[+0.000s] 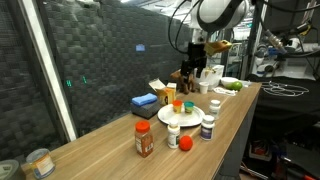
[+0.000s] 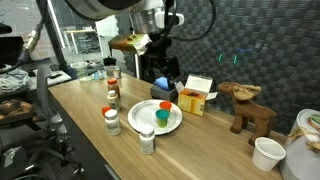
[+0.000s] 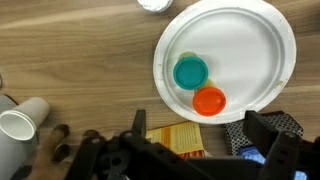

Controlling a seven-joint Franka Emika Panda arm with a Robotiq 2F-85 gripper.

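Note:
Two small cups, one green and one red-orange, stand close together on the white plate in the wrist view. Exterior view 2 shows the same plate on the wooden table, with the green cup nearer its front. My gripper is open, its dark fingers spread wide at the bottom of the wrist view. It hangs above the plate, clear of both cups, and nothing lies between its fingers.
Several jars and bottles and a red ball stand in front of the plate. Behind it are a yellow box and a blue sponge. A brown toy animal and a white paper cup stand beyond. The table has two jars on it at the left in exterior view 1.

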